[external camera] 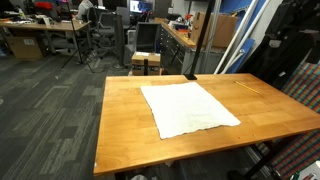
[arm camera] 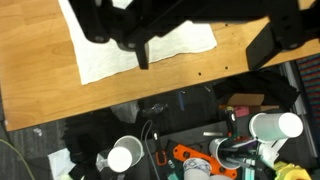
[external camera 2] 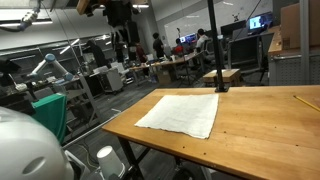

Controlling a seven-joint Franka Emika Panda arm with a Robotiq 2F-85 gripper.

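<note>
A white cloth (external camera: 188, 108) lies spread flat on the wooden table (external camera: 125, 130), slightly askew and with faint creases. A thin yellow stick (external camera: 248, 88) rests on the same tabletop, to the right of the cloth's far part in exterior view 1. High above the table edge, my gripper is open; its two dark fingers stand wide apart in the wrist view, with bare wood visible between them. Part of the cloth (arm camera: 95, 62) shows beyond the left finger there. Nothing is held.
Beside the table, below its edge, are a white cup (arm camera: 120, 158), a white cylinder (arm camera: 275, 126) and assorted tools. A black post (external camera 2: 220, 50) rises at the table's far side. Bare wood surrounds the cloth.
</note>
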